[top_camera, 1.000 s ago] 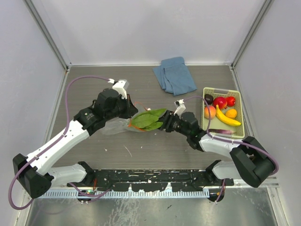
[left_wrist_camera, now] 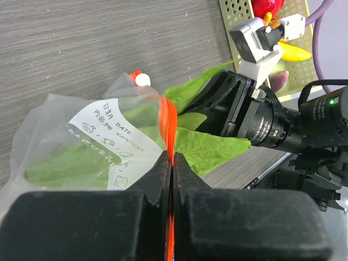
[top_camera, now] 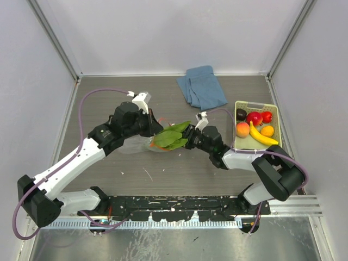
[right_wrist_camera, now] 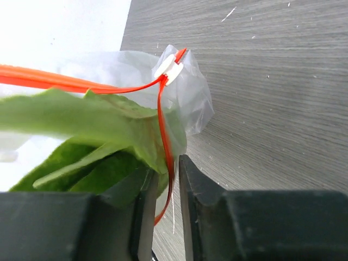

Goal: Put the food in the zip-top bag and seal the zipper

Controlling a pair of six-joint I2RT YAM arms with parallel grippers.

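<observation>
The clear zip top bag, with a white label and orange zipper strip, lies mid-table with large green leaves in and sticking out of its mouth. My left gripper is shut on the bag's orange zipper edge. My right gripper is at the bag's right end against the leaves and the orange zipper strip; how far its fingers are open is hard to tell. The white slider shows above it in the right wrist view.
A crate with fruit and vegetables stands at the right. A folded blue cloth lies at the back. Bare table surrounds the bag at front and back.
My right gripper and arm have shifted up and to the left, toward the bag. The leaves have moved a little with them. The left arm has moved slightly.
</observation>
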